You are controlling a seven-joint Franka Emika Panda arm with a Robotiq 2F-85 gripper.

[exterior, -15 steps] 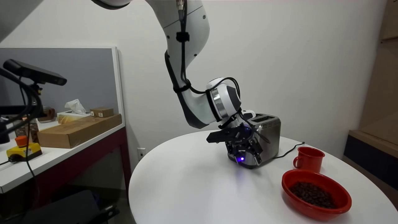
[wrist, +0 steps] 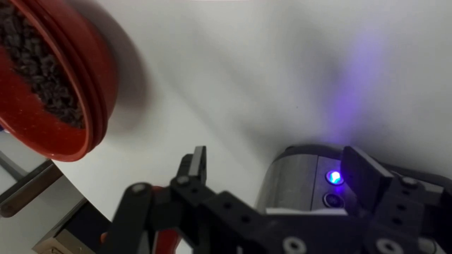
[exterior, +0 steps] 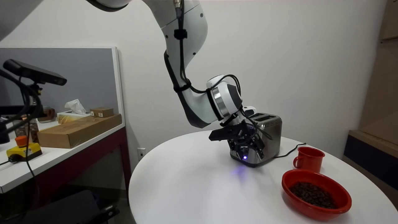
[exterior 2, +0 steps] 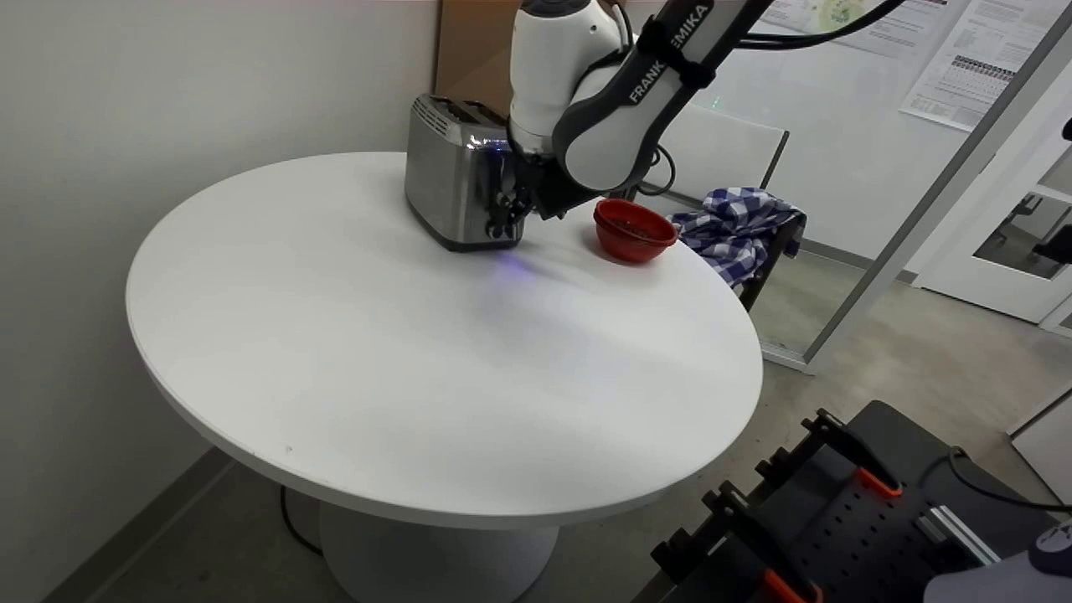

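A silver toaster (exterior: 273, 136) stands upright on the white round table (exterior: 179, 168). One of its front buttons (wrist: 334, 177) glows blue, throwing a purple patch on the tabletop; a dark button sits beside it. My gripper is at the toaster's front face, its fingers wide apart and nothing held between them. One finger (wrist: 364, 173) overlaps the button panel in the wrist view, close to the lit button; whether it touches cannot be told. From the second exterior side, the arm hides part of the toaster's front (exterior 2: 490, 186).
A red bowl (exterior: 289, 190) of dark pieces sits near the table edge, with a red mug (exterior: 310, 160) behind it. The toaster's cord (exterior: 291, 151) trails toward the mug. Much of the tabletop is clear.
In exterior view 1 the toaster and its cord have shifted slightly to the right. My gripper has moved a little the same way. Bowl and mug have stayed put.
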